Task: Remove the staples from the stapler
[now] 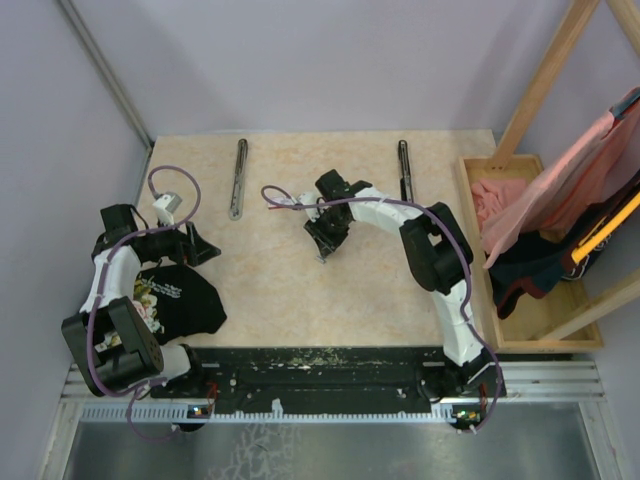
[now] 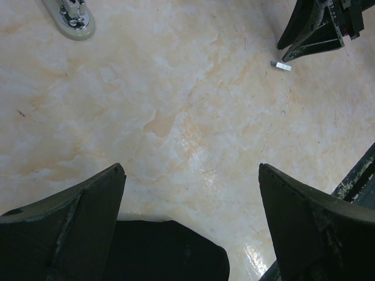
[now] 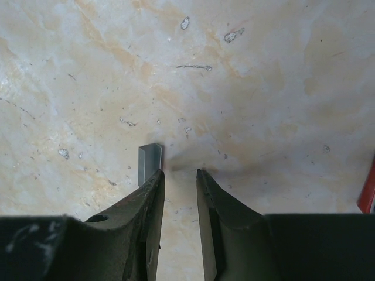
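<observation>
A small grey strip of staples (image 3: 150, 161) lies on the table, just ahead of the left finger (image 3: 153, 202) of my right gripper in the right wrist view. That gripper is part open, its fingers a short gap apart with only bare table visible between them. From above, the staples (image 1: 322, 260) show at its fingertips. My left gripper stands wide open and empty over the left side. A long, slim stapler-like object (image 1: 238, 180) lies at the back left; its rounded grey end (image 2: 79, 28) appears in the left wrist view.
Another long dark object (image 1: 404, 170) lies at the back right. A red item (image 1: 284, 206) sits partly behind the right arm. Black cloth (image 1: 190, 300) covers the front left. A wooden box (image 1: 545, 347) with clothing stands at the right. The front middle is clear.
</observation>
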